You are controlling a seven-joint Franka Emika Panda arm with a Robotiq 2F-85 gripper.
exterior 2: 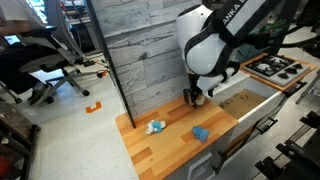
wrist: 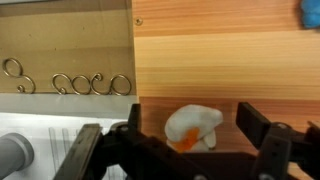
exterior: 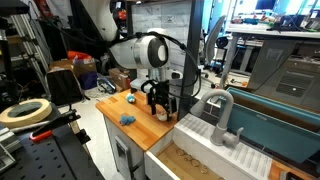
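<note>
A small white object with an orange patch [wrist: 194, 125] lies on the wooden counter, between the spread fingers of my gripper in the wrist view. The fingers stand wide, with a gap on either side of the object. From exterior view 1, the gripper [exterior: 161, 110] is low over the counter by the white object [exterior: 164, 114], which it partly hides. Exterior view 2 also has the gripper [exterior 2: 193, 98] right beside the white object [exterior 2: 199, 100]. Whether the fingers touch the counter is unclear.
Blue items lie on the counter: one [exterior: 127, 119] near its front edge, another [exterior: 131, 97] farther back. An open drawer [exterior: 178, 162] juts out in front. A grey faucet [exterior: 214, 96] rises beside the ribbed sink area [exterior: 203, 128]. Bare wood surrounds the blue items.
</note>
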